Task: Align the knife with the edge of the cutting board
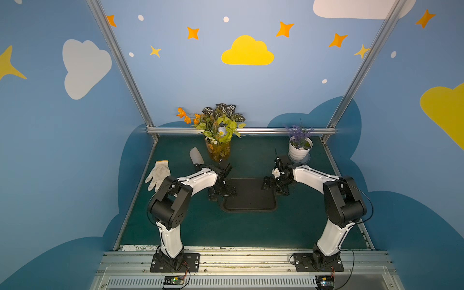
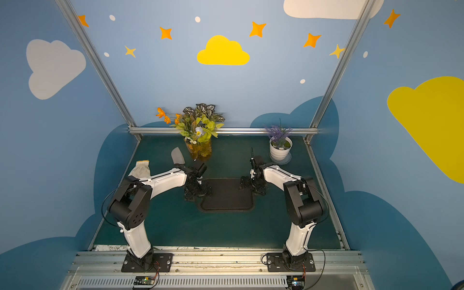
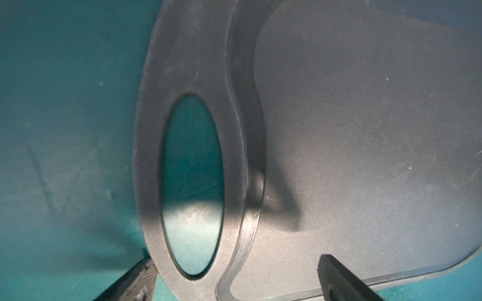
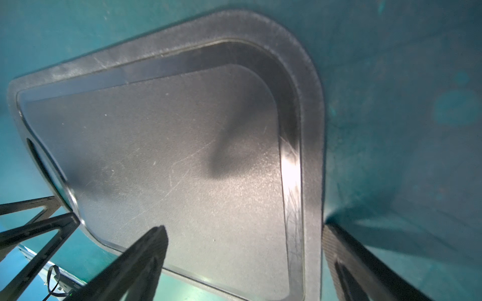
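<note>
A dark grey cutting board (image 1: 250,195) lies flat on the green table between my two arms. At its left end, my left gripper stands open, one finger outside the handle rim (image 3: 195,55) and the other over the board's surface. The right gripper, open too, straddles the board's right rim, with one finger over the board and the other outside the edge. Neither holds anything. The knife (image 1: 196,156) lies behind the left arm, its pale broad blade toward the back; the arm partly hides its dark handle.
A flower vase (image 1: 219,147) stands behind the left gripper, close to the knife. At back right is a white potted plant (image 1: 299,148). A pale glove (image 1: 158,175) lies at the left. The table's front part is clear.
</note>
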